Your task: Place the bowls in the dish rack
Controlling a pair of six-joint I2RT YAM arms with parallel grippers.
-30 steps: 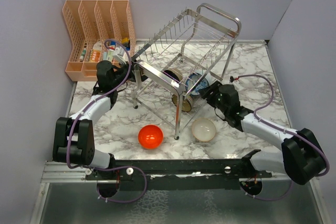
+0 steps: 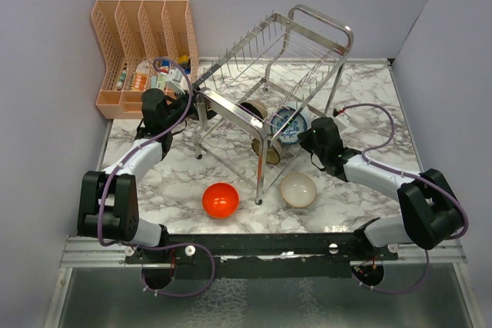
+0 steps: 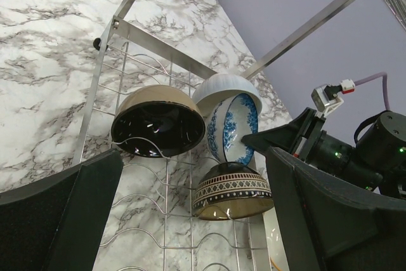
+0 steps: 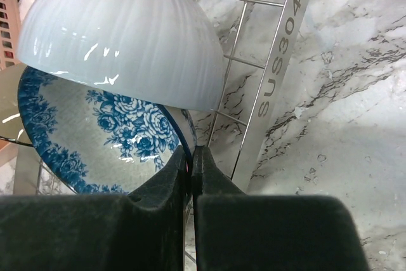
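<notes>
In the rack's lower tier sit a black bowl [image 3: 157,128], a white ribbed bowl [image 4: 120,36], a blue floral bowl [image 4: 108,131] and a patterned bowl [image 3: 231,195]. My right gripper is shut on the rim of the blue bowl, which stands tilted against the white one. My left gripper stands open above the lower tier, with nothing between its fingers. An orange bowl [image 2: 220,200] and a cream bowl [image 2: 298,190] rest on the counter in front of the rack.
The metal rack [image 2: 234,118] fills the middle. A peach organizer [image 2: 111,44] with small items stands at back left. Marble counter is clear at front left and far right.
My right arm has moved slightly inward and the gripper has closed in on the blue bowl's rim. The left arm has not moved.
</notes>
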